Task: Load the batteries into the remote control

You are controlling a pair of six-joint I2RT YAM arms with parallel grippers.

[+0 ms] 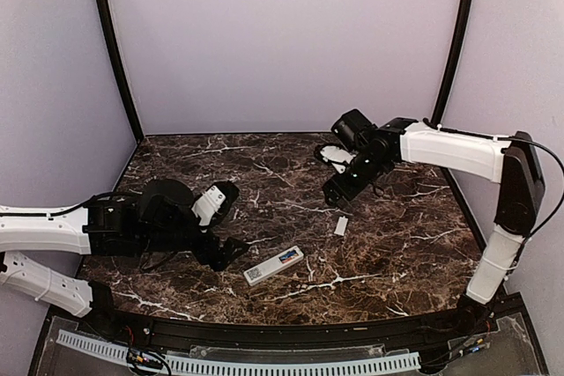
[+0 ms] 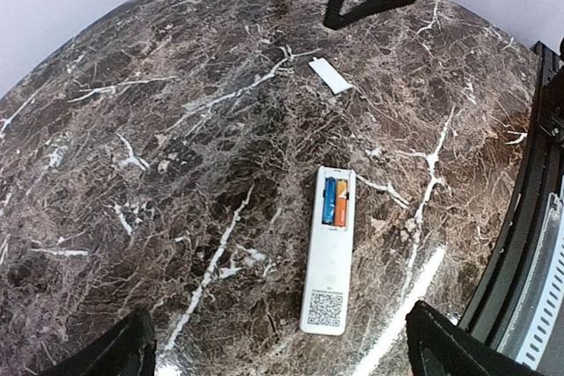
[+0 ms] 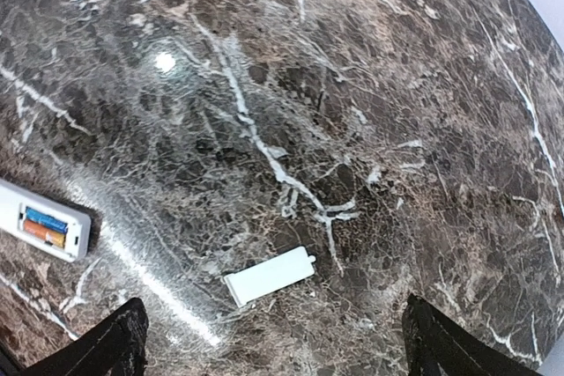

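The white remote control (image 1: 274, 266) lies flat on the dark marbled table, its battery bay facing up. Two batteries, one blue (image 2: 329, 201) and one orange (image 2: 341, 202), sit side by side in that bay. Apart from it, the small white battery cover (image 3: 270, 276) rests on the table. My left gripper (image 1: 227, 251) is above the table to the left of the remote, open and empty. Above and behind the cover hangs my right gripper (image 1: 337, 195), its fingers apart in the right wrist view and nothing between them.
Bare marbled table (image 1: 264, 165) stretches behind the remote and to the right. A dark frame edge with a slotted white strip (image 1: 291, 365) runs along the front. Walls stand at the back and both sides.
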